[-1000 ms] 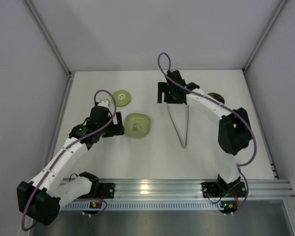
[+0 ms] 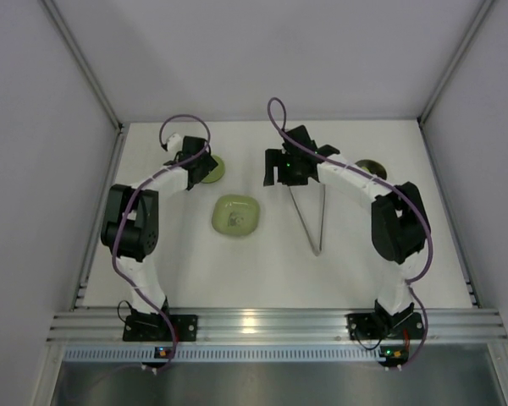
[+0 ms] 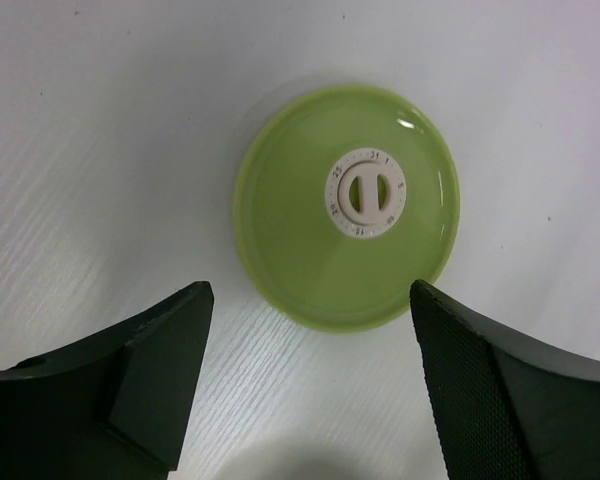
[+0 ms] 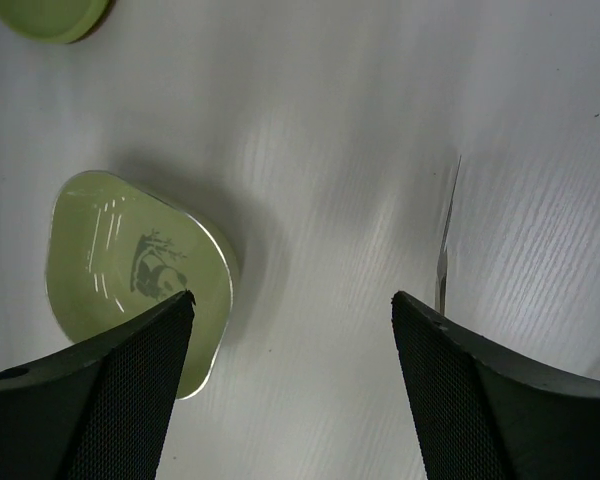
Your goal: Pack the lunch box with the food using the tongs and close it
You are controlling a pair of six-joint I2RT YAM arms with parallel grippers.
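The round green lid (image 2: 216, 169) lies flat on the table at the back left, its pale dial (image 3: 365, 193) facing up. Over its left edge hangs my left gripper (image 2: 208, 162); its fingers stand apart with nothing between them, and the lid shows whole just beyond the tips in the left wrist view. In front of the lid sits the green lunch box (image 2: 235, 215), uncovered, with a dark printed picture inside. My right gripper (image 2: 269, 167) is open and empty, above the table to the right of the box; the box (image 4: 140, 275) shows left of it in the right wrist view.
Long thin metal tongs (image 2: 317, 249) lie on the table under and in front of the right arm. A dark round bowl (image 2: 372, 168) stands at the back right, partly behind that arm. The front middle of the table is clear.
My left gripper has travelled from beside the lunch box to the back, over to the lid. The right gripper swung slightly left. Box, lid and tongs have stayed put.
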